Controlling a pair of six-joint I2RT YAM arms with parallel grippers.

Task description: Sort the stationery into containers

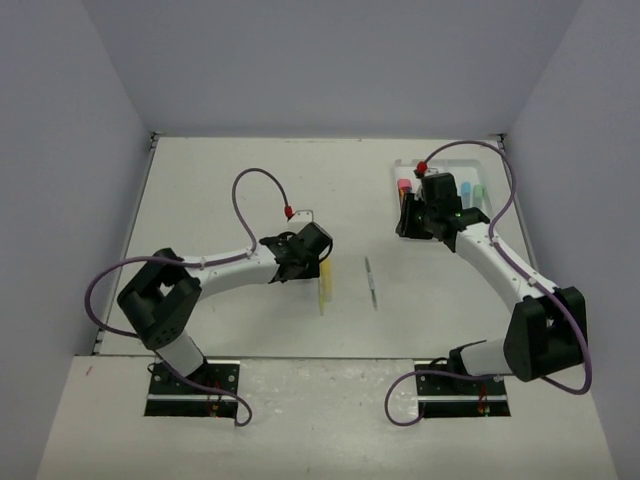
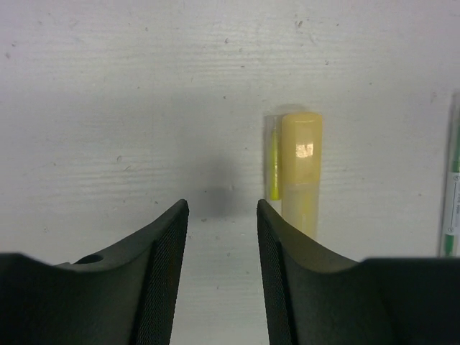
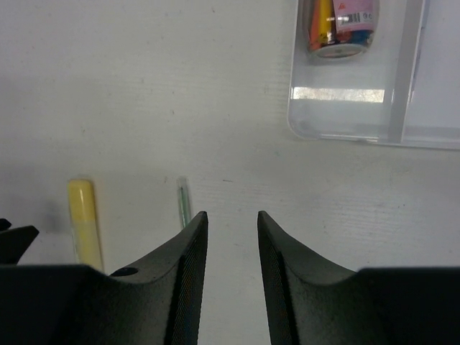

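A thick yellow marker (image 2: 302,154) lies on the table with a thin yellow pen (image 2: 274,165) close along its left side. The left gripper is open above the table, its right finger (image 2: 269,233) covering part of the pen's lower length; nothing sits between its fingers. Farther right, a slim green-and-white pen (image 1: 371,283) lies alone. Near the front left of the white divided container (image 1: 418,237), my right gripper stands open and empty. The green-and-white pen (image 3: 184,201) is partly hidden by its left finger in the right wrist view.
In the container's left compartment lie several coloured items (image 3: 341,29), one with a pink label. Blue (image 1: 465,193) and green (image 1: 478,195) pieces show farther right in it. The table's left and centre back are bare.
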